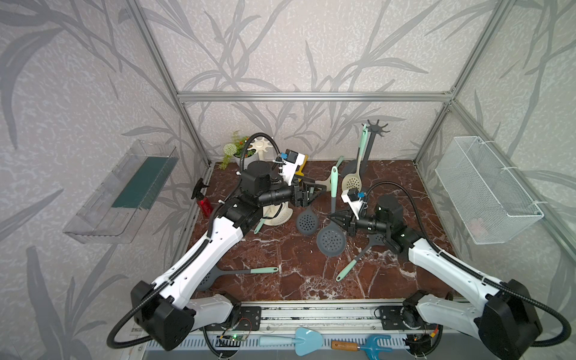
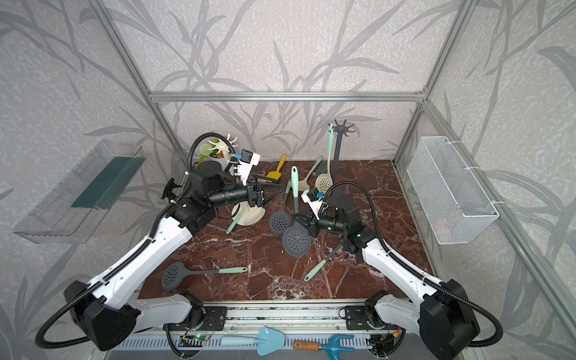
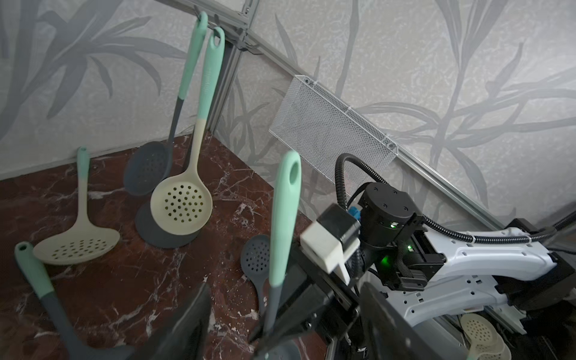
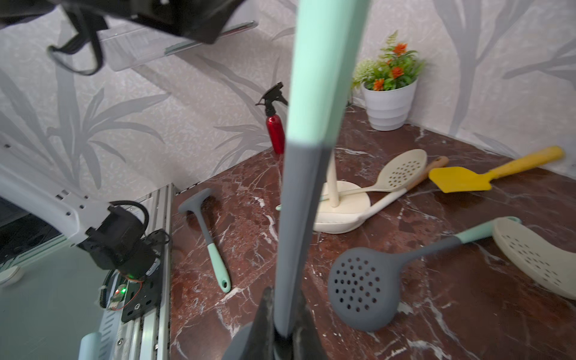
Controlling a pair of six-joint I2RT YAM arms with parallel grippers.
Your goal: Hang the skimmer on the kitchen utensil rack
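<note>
A dark grey skimmer with a mint handle stands upright, handle end up. My right gripper is shut on its grey shaft, just above the perforated head; the right wrist view shows the shaft rising from between the fingers. To the left of the mint handle, my left gripper is part open with nothing between its fingers, apart from the handle. At the back right stands the grey utensil rack, its top spread into hooks. A cream skimmer hangs there, with another dark utensil beside it.
Another grey skimmer lies left of the held one. A cream rack, a flowerpot and a red spray bottle stand left. A yellow scoop lies behind. Wire baskets hang on both side walls.
</note>
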